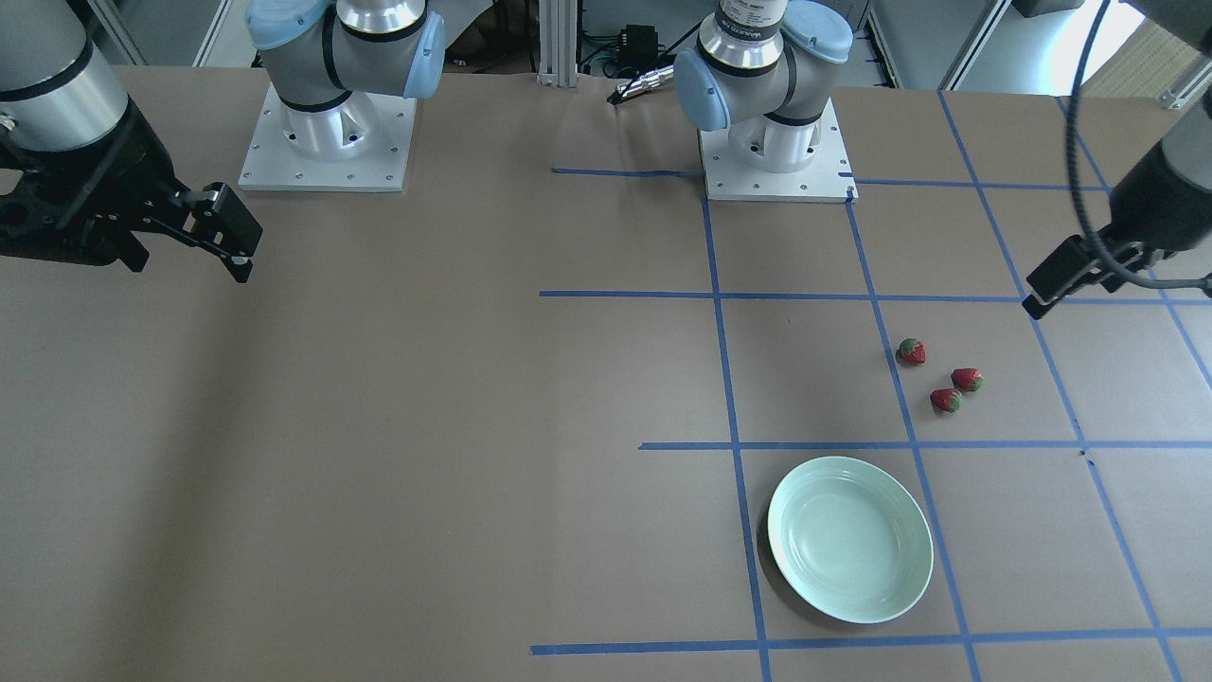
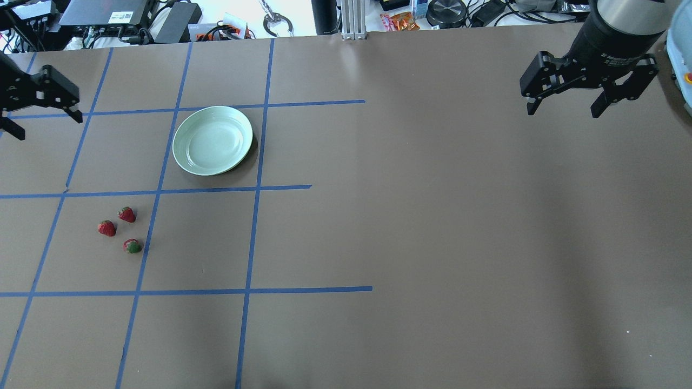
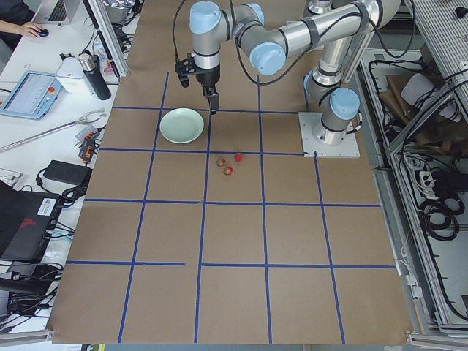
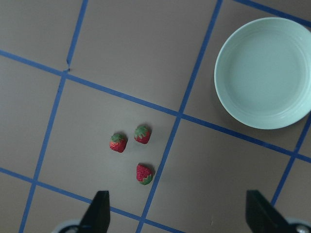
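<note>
Three strawberries lie loose on the taped grid: one [image 1: 912, 352] nearest the arm bases in the front view, two others [image 1: 967, 377] close by. A pale green plate [image 1: 849, 539] sits apart from them, empty. The black gripper [image 2: 45, 107] hangs above the table at the upper left of the top view. In the left wrist view its fingertips [image 4: 177, 213] frame the berries [image 4: 143, 135] and the plate [image 4: 262, 73] below, spread wide with nothing between them.
Another arm's black gripper [image 2: 587, 84] hangs at the upper right of the top view. Two further arm bases stand at the table's edge in the front view. The middle and right of the tabletop [image 2: 441, 227] are clear.
</note>
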